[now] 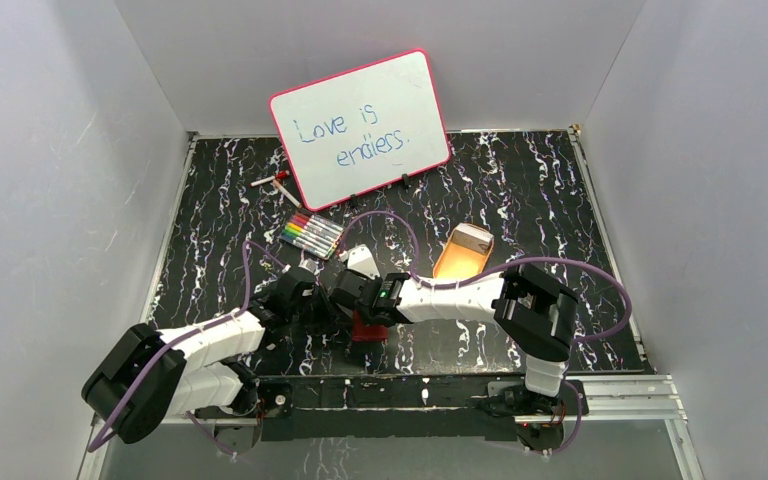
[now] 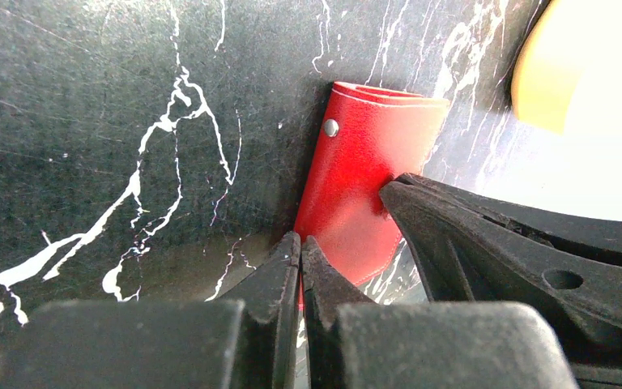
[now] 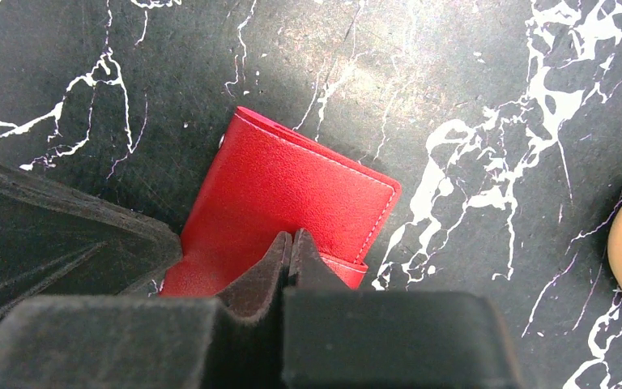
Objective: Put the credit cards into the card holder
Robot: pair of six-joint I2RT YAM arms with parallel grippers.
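The red leather card holder (image 1: 368, 330) lies on the marble table at front centre, partly hidden under my right arm. It has a snap stud and stitched edge (image 2: 364, 154). My left gripper is shut at its lower end, nothing seen between the fingertips. My right gripper is shut, its tips on the holder's face (image 3: 291, 178) near the pocket edge; nothing shows between them. No cards can be made out.
An orange box (image 1: 455, 262) stands right of centre behind the right arm. A marker set (image 1: 310, 232), loose markers and a whiteboard (image 1: 360, 130) are at the back. The far right of the table is clear.
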